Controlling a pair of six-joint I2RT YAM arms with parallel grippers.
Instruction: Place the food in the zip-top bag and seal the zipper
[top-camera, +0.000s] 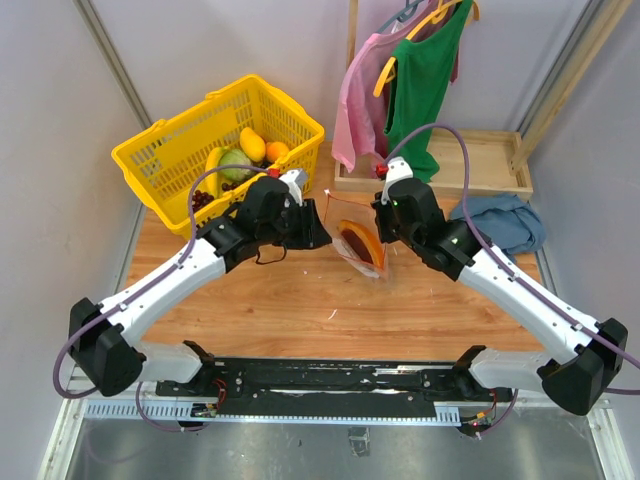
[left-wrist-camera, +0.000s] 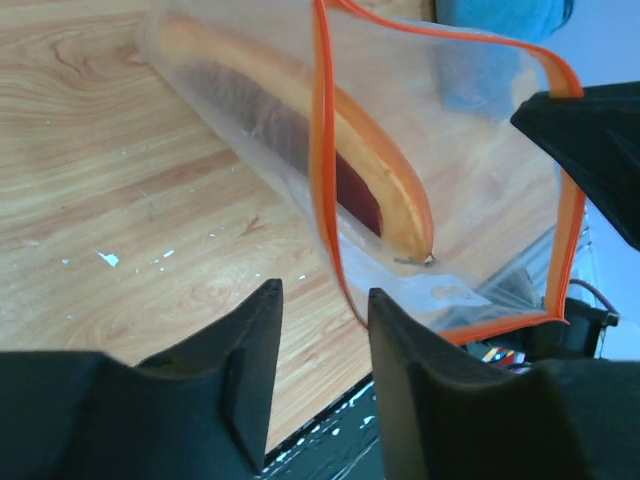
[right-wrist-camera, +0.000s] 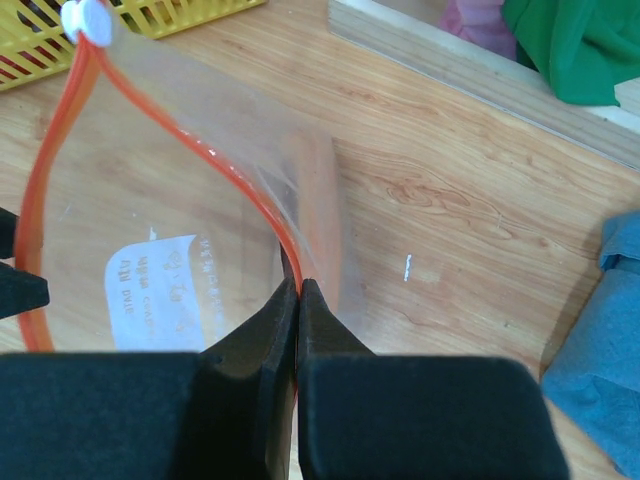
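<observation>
A clear zip top bag (top-camera: 343, 213) with an orange rim stands held open between the arms, its mouth towards me. Inside lies the food, a long bun with a dark brown filling (left-wrist-camera: 362, 180). My right gripper is shut on the bag's orange rim, which runs between its fingertips. Along the opposite side of the mouth, my left gripper is open, its fingers apart with bare space between them; the rim passes against or just behind the right-hand finger (left-wrist-camera: 385, 318). A white slider (right-wrist-camera: 88, 20) sits at a top corner of the rim.
A yellow basket (top-camera: 155, 165) of fruit stands at the back left. Behind the bag are a wooden tray (top-camera: 480, 160) and hanging clothes (top-camera: 415, 95). A folded blue cloth (top-camera: 508, 222) lies at the right. The front of the table is clear.
</observation>
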